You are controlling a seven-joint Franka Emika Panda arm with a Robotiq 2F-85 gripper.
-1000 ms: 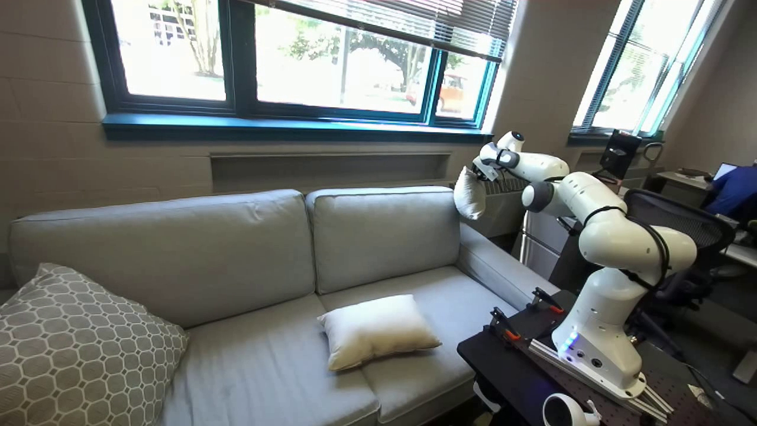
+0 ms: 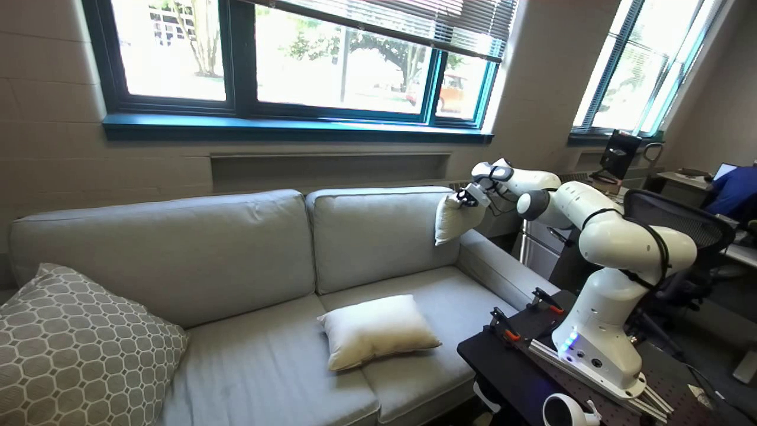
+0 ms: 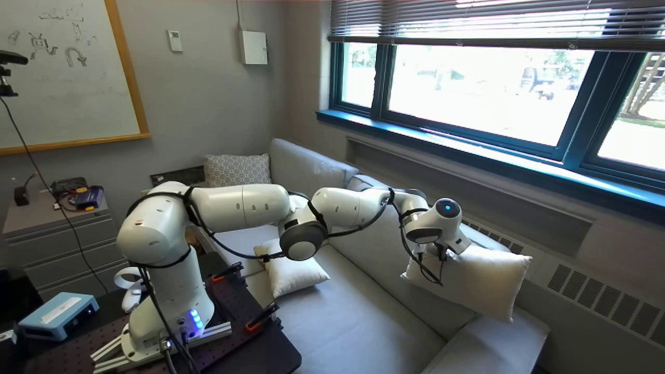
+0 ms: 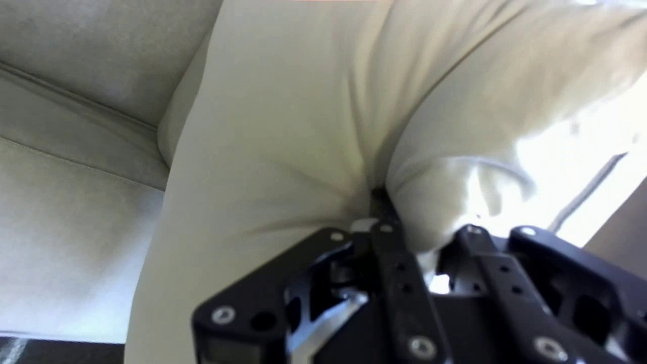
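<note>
My gripper is shut on a cream pillow [image 4: 261, 164], its fabric bunched into folds where the fingers pinch it. In exterior view 1 this pillow [image 2: 454, 220] hangs in front of the sofa's right back cushion, near the armrest. From the other side, in exterior view 2, the pillow [image 3: 483, 280] hangs below the wrist, over the armrest end of the sofa. A second cream pillow [image 2: 381, 331] lies flat on the grey sofa seat [image 2: 248, 369]. The fingertips are partly buried in the cloth.
At the sofa's far left leans a grey patterned cushion [image 2: 85, 348]. The sofa's right armrest [image 2: 500, 266] is close below the held pillow. Clamps [image 2: 504, 324] stick up from the robot's black table [image 2: 489, 362]. Seat space right of the lying pillow is bare.
My arm has moved left and lower in exterior view 1, bringing the held pillow in front of the back cushion. The pillow has turned to show more of its face. The lying pillow is unmoved.
</note>
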